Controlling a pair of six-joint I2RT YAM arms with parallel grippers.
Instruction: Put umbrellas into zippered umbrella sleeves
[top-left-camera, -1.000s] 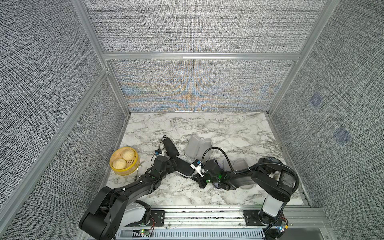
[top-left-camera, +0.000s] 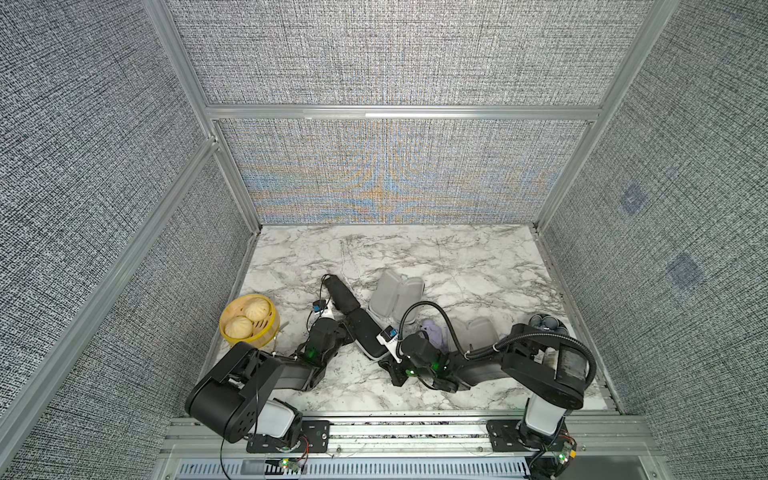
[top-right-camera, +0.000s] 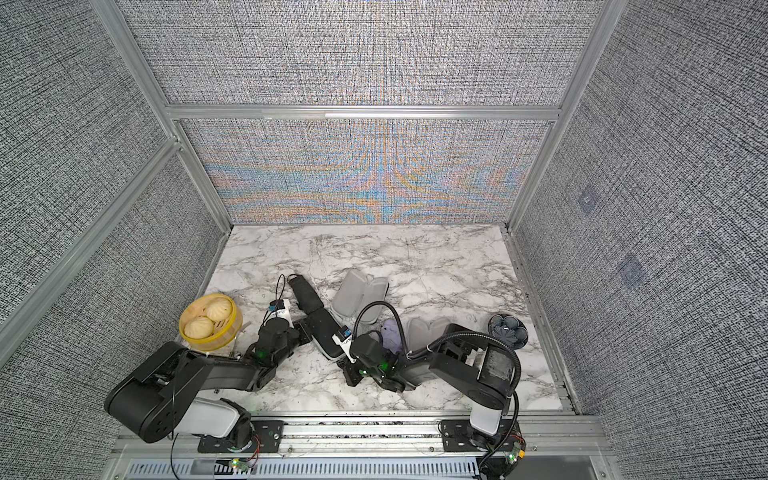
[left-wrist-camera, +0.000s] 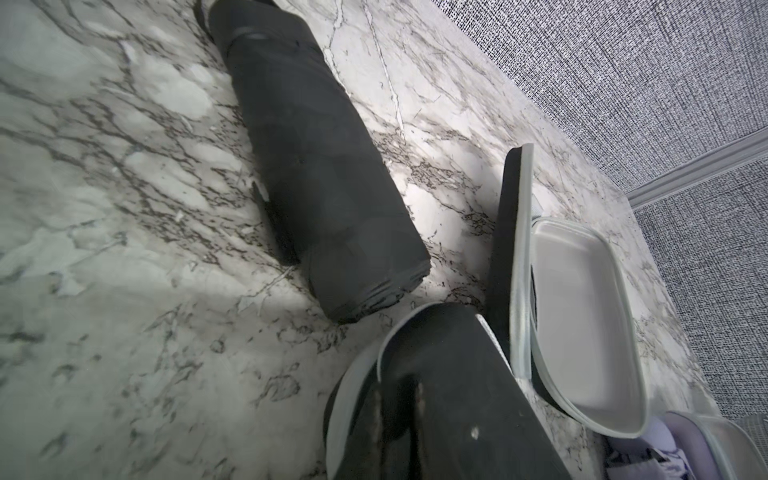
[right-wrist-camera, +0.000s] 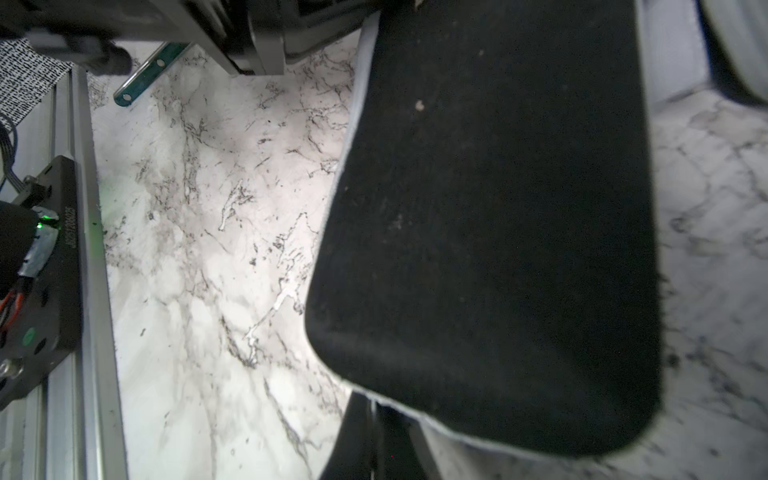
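Observation:
A folded black umbrella (left-wrist-camera: 328, 168) lies on the marble table, its end beside a dark zippered sleeve (right-wrist-camera: 488, 224) that lies between my two grippers (top-left-camera: 368, 333). My left gripper is at the left edge of this sleeve, shut with no object clearly held. My right gripper is shut at the sleeve's edge, partly hidden under it; whether it pinches the rim is unclear. An open grey sleeve (top-left-camera: 386, 293) lies behind them, and a lilac umbrella (top-right-camera: 390, 334) beside a grey sleeve (top-left-camera: 481, 331) lies to the right.
A bamboo steamer (top-left-camera: 248, 320) with buns is at the left. A dark round holder (top-right-camera: 508, 330) stands at the right. The back of the table is clear.
The left arm has shifted slightly forward and right. My right gripper has moved slightly toward the front left, with the dark sleeve shifting slightly.

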